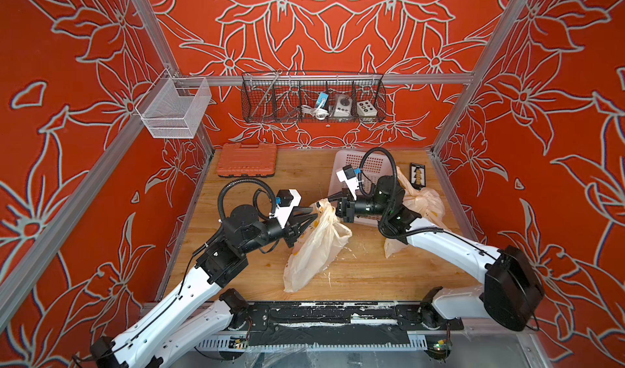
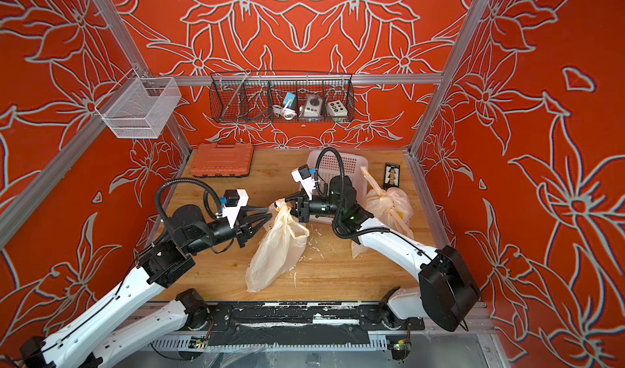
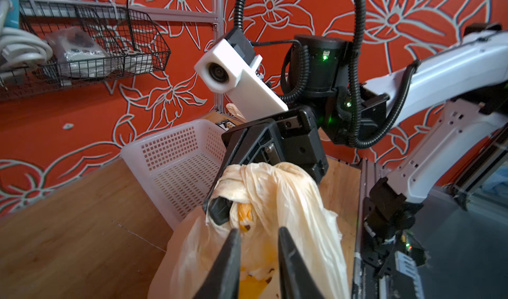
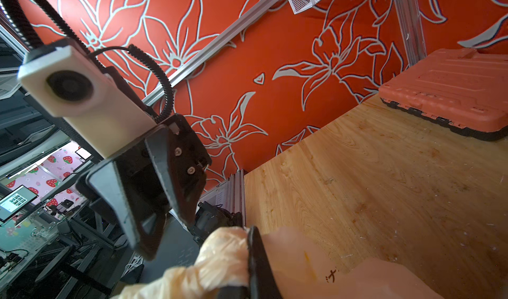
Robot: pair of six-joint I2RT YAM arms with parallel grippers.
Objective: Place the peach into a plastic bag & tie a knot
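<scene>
A thin cream plastic bag (image 1: 315, 250) hangs over the table with its lower end toward the front edge. Its gathered top is pinched by my right gripper (image 1: 332, 199), shut on the plastic, which also bunches around a black finger (image 4: 260, 262) in the right wrist view. My left gripper is part open beside the bunched top. In the left wrist view its tips show in front of the bag, apart, with no plastic gripped. No peach can be made out; the yellow patches look like print on the bag.
A second, bulging plastic bag (image 2: 389, 206) lies at the right, near a small black-framed card (image 1: 417, 175). Behind my right gripper stands a pale perforated basket (image 3: 182, 164). An orange case (image 1: 247, 159) rests at back left; the left half of the table is clear.
</scene>
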